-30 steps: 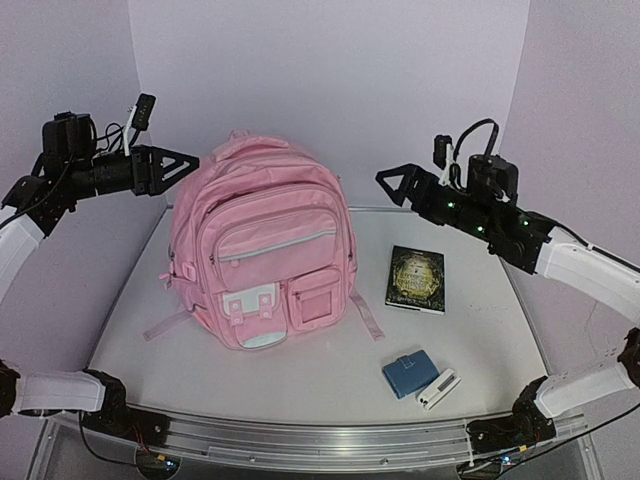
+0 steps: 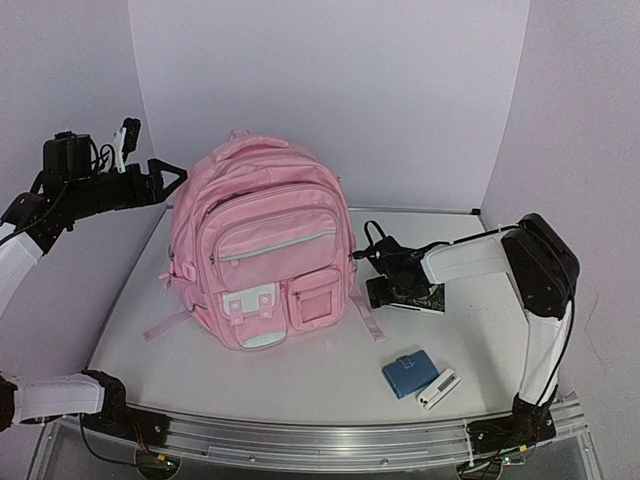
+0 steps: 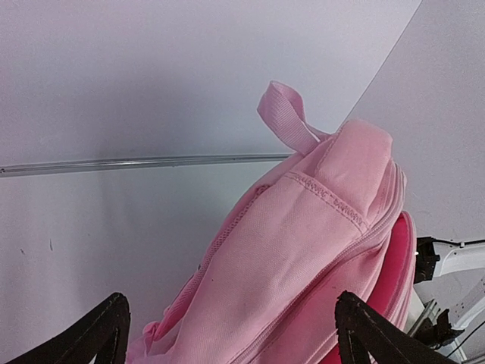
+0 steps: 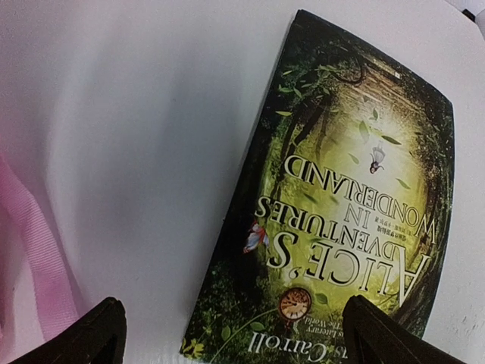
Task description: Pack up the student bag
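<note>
The pink backpack (image 2: 265,260) stands upright at the left middle of the table, its main front zips looking closed. My left gripper (image 2: 180,178) is open and empty beside its upper left; in the left wrist view the bag's pink side (image 3: 265,265) fills the space past the fingers. A dark green Alice's Adventures in Wonderland book (image 4: 326,227) lies flat to the right of the bag. My right gripper is open above the book, which appears partly between and beneath its fingers; whether they touch it cannot be told. In the top view the arm covers most of the book.
A blue wallet-like case (image 2: 410,373) lies near the front right, with a white stapler-like object (image 2: 439,388) close beside it. One pink strap (image 2: 367,316) trails on the table between bag and book. The front middle of the table is clear.
From the upper right, my right arm has come down and moved left over the book, now covering it. My left gripper has shifted slightly; the bag and other items have stayed put.
</note>
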